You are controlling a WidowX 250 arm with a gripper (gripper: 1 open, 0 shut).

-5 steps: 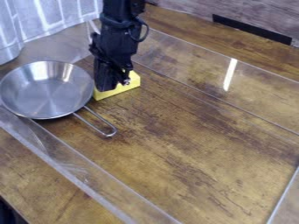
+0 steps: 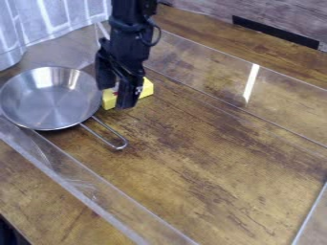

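A dark robot gripper (image 2: 120,88) reaches down from the top centre, open, its fingers over a yellow block (image 2: 143,90) that it partly hides. A steel pan (image 2: 46,96) lies just left of them on the wooden table, its handle (image 2: 105,132) pointing toward the front right.
The wooden table (image 2: 217,163) is clear to the right and front. Clear strips or panels run along its sides. A white curtain-like item (image 2: 32,19) stands at the back left.
The gripper has come lower over the yellow block since a second ago, hiding more of it. The pan has not visibly moved.
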